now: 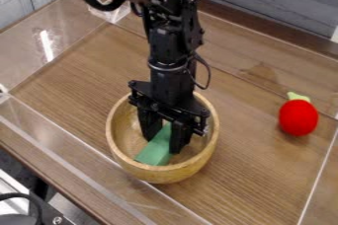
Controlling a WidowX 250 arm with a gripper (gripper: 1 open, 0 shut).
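My black gripper reaches down from the top into a tan wooden bowl, its fingers low inside the rim. A green object lies in the bowl between the fingertips, and the gripper appears shut on it; the exact contact is partly hidden by the fingers.
A red tomato-like object with a pale green tip lies to the right of the bowl. The wooden surface is clear at left and lower right. Pale walls edge it at the back, and a black cable lies at the lower left.
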